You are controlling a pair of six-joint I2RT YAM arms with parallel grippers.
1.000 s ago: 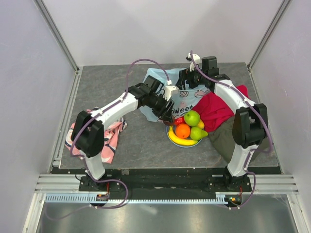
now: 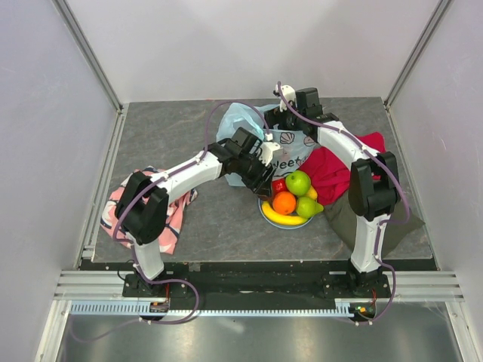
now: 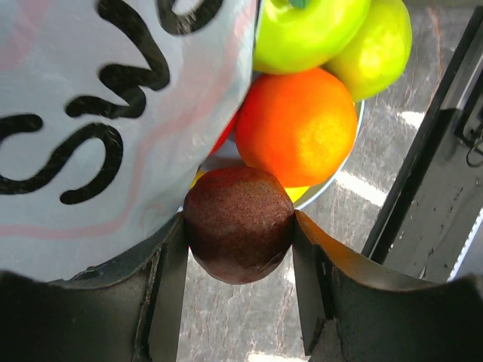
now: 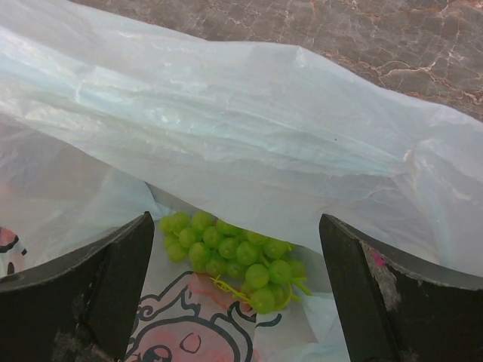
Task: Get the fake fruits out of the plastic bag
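A dark red-brown fruit point(image 3: 238, 225) is held by my left gripper point(image 2: 263, 185), shut on it, over the edge of the bowl point(image 2: 283, 225), which holds an orange point(image 2: 284, 202), apples, a banana point(image 3: 298, 192) and other fruit. The plastic bag point(image 2: 238, 124) lies behind the bowl, printed side facing it. My right gripper point(image 2: 278, 118) stands open over the bag's mouth; in the right wrist view a bunch of green grapes point(image 4: 226, 249) lies inside the bag, between and beyond its fingers.
A pink striped cloth point(image 2: 170, 222) lies at the left. A red cloth point(image 2: 332, 173) and a dark olive cushion or cloth point(image 2: 351, 226) are at the right. The back left of the table is clear.
My right gripper has moved left, further over the bag. My left gripper, with the dark fruit, has shifted slightly at the bowl's rim.
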